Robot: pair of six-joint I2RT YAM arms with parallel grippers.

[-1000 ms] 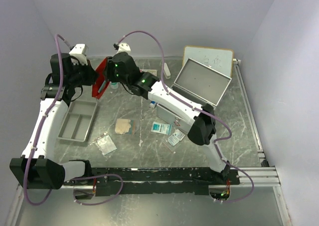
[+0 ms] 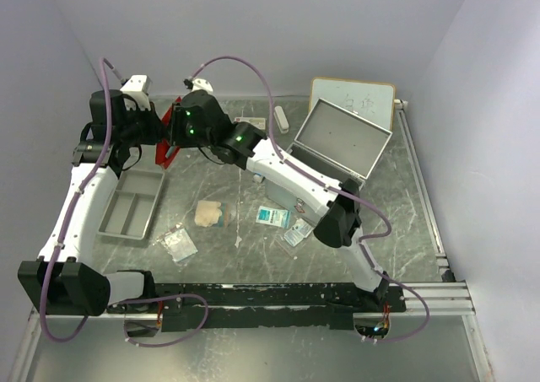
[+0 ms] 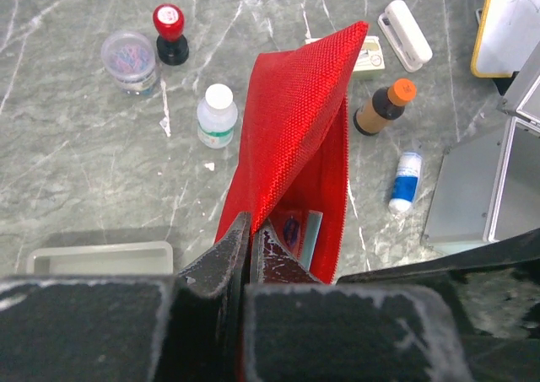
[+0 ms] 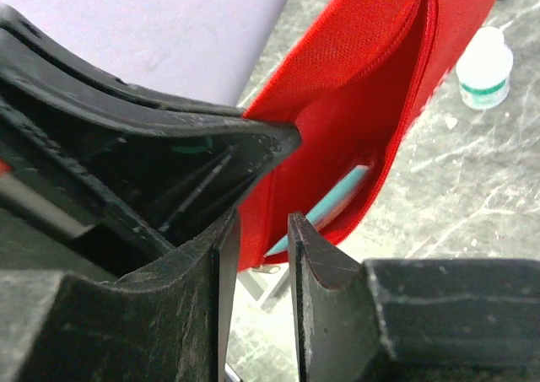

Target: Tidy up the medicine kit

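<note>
A red fabric pouch (image 2: 169,146) (image 3: 287,137) (image 4: 354,78) is held up at the back left by my left gripper, which is shut on it. Inside the pouch shows a pale blue strip (image 4: 333,201). My right gripper is right beside the pouch's opening, its fingers a little apart, with the pouch behind them; I see nothing clearly held between them. An open metal box (image 2: 337,137) stands at the right, and a grey divided tray (image 2: 126,223) lies at the left.
Bottles (image 3: 217,121), a stamp (image 3: 171,36) and a clear jar (image 3: 126,66) stand at the back. Small packets (image 2: 272,217) and bags (image 2: 179,243) lie at the front. A whiteboard (image 2: 363,95) is behind the box.
Both grippers and the pouch have shifted slightly in the top view, the right gripper a little toward the left one. The objects on the table look unchanged.
</note>
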